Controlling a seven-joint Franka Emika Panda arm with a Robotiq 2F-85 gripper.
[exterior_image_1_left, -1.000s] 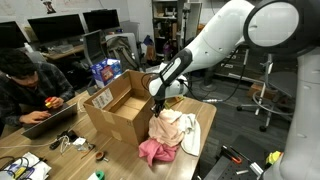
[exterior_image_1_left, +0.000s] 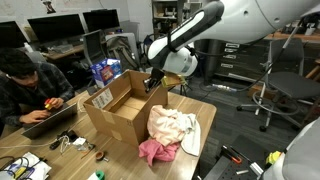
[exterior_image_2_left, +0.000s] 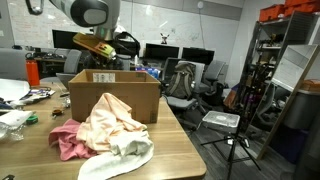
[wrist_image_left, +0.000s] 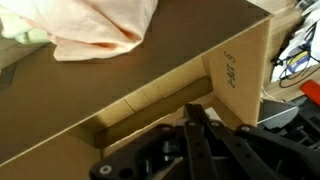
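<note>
In exterior view 1 my gripper (exterior_image_1_left: 152, 83) is above the right side of an open cardboard box (exterior_image_1_left: 122, 120). The wrist view shows the gripper over the box opening, its fingers shut with no cloth seen between them. A peach cloth (exterior_image_2_left: 108, 118) lies heaped against the outside of the box, apart from the gripper. Beside it on the table are a dark pink cloth (exterior_image_2_left: 68, 140) and a white cloth (exterior_image_2_left: 118, 161). Inside the box, a white label on the wall shows partly behind the fingers.
Cables and small items lie on the table left of the box, with a roll of tape (exterior_image_1_left: 99, 174) nearer the front. A person (exterior_image_1_left: 35, 90) sits behind a laptop. Bare table (exterior_image_2_left: 180, 150) shows right of the cloths.
The gripper has risen from the cloth heap to over the box edge. The peach cloth was close below the gripper about a second ago; now it lies farther away from the gripper.
</note>
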